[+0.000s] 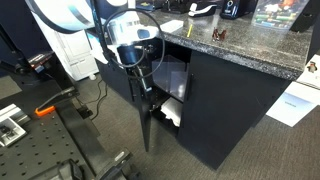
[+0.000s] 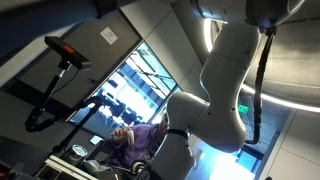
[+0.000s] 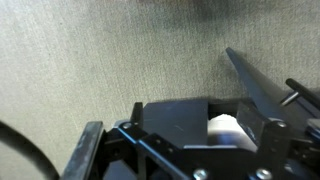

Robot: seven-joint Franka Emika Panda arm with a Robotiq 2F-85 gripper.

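In exterior view 1 a black cabinet [image 1: 226,108] stands under a speckled counter, with its left door [image 1: 144,122] ajar and seen nearly edge-on. Inside are a clear bin [image 1: 171,77] on the shelf and something white [image 1: 172,111] lower down. My gripper [image 1: 146,97] is low by that door, partly lost against the black; contact cannot be made out. From the wrist, my gripper has its fingers [image 3: 88,142] spread wide with nothing clearly held. Beyond them show a dark panel and a white object [image 3: 230,130].
The counter [image 1: 240,50] overhangs the cabinet and carries small items and a clear tub [image 1: 281,13]. A black perforated table [image 1: 45,152] fills the lower left. Carpet [image 1: 125,130] lies open in front of the door. Exterior view 2 shows mostly my arm and the ceiling.
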